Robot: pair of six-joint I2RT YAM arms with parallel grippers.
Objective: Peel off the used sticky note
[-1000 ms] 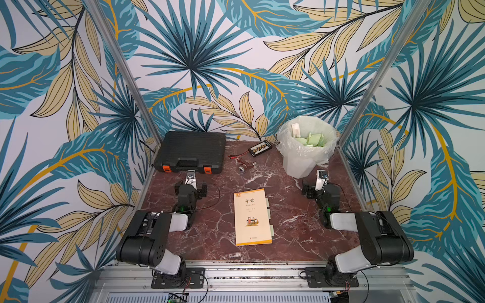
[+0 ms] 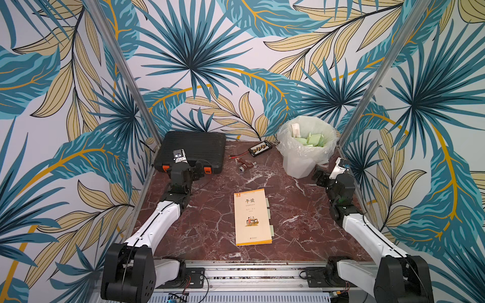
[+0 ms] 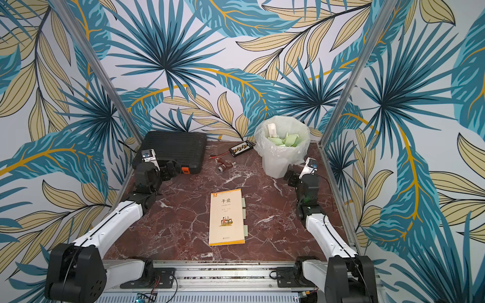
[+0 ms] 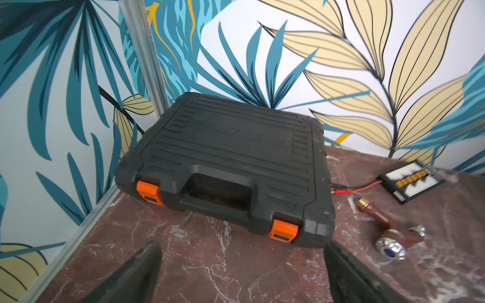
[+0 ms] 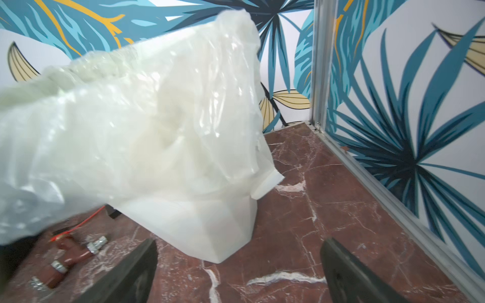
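Observation:
A cream book (image 2: pixel 251 217) with an orange edge lies in the middle of the front table, with pale green sticky notes (image 3: pixel 244 230) jutting from its right edge. My left gripper hangs open over the table in front of the black case, nothing between its fingers. My right gripper is open and empty, beside the white bag-lined bin (image 2: pixel 303 161), whose plastic liner fills much of the right wrist view. Green paper pieces (image 2: pixel 314 140) are inside the bin.
The black case (image 4: pixel 227 141) stands at the back left. Between it and the bin lie a small board (image 2: pixel 260 148) with wires and a copper fitting (image 2: pixel 244 166). Walls close off the sides and back; table around the book is clear.
Both arms have stretched out and up toward the back, the left toward the case, the right toward the bin. The book and other objects have not moved.

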